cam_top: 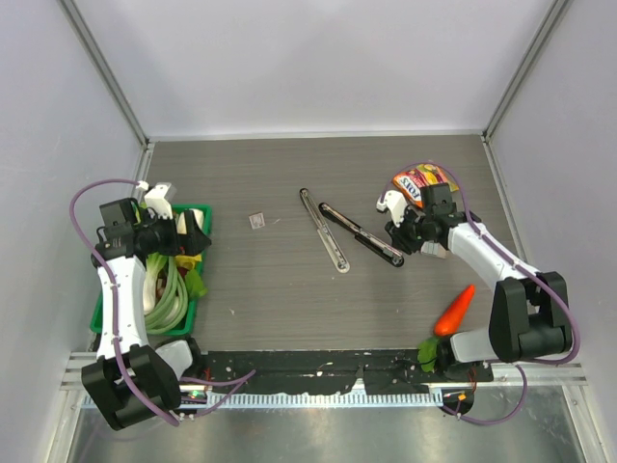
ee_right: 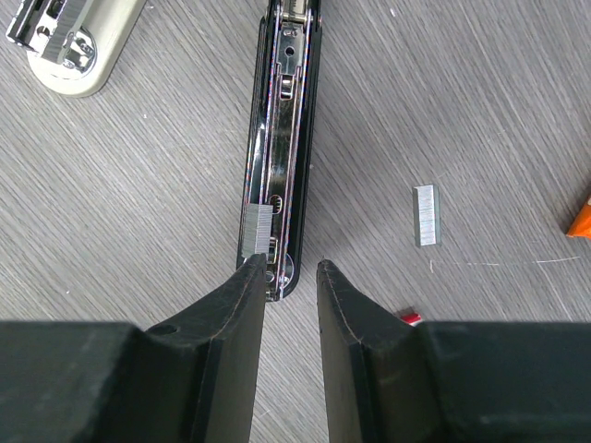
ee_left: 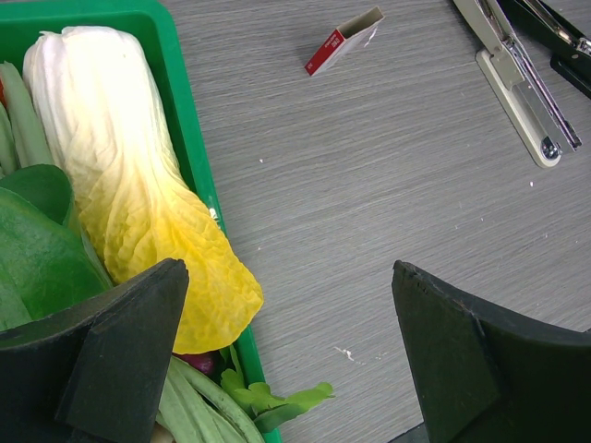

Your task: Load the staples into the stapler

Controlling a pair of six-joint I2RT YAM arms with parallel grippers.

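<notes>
A black stapler (ee_right: 288, 138) lies opened out flat at the table's middle right. On its near end rests a strip of staples (ee_right: 257, 230), apparently askew at the left edge of the channel. My right gripper hovers by that end, its fingers part open with the black stapler's end visible between the tips. Another staple strip (ee_right: 426, 215) lies loose on the table to the right. A white stapler (cam_top: 325, 231), also opened out, lies left of the black one. Over the green basket (cam_top: 205, 220), my left gripper is open and empty.
A small staple box (ee_left: 343, 40) stands between the basket and the staplers. Vegetables fill the basket. A snack bag (cam_top: 422, 180) lies behind the right gripper and a carrot (cam_top: 455, 311) at front right. The table's centre front is clear.
</notes>
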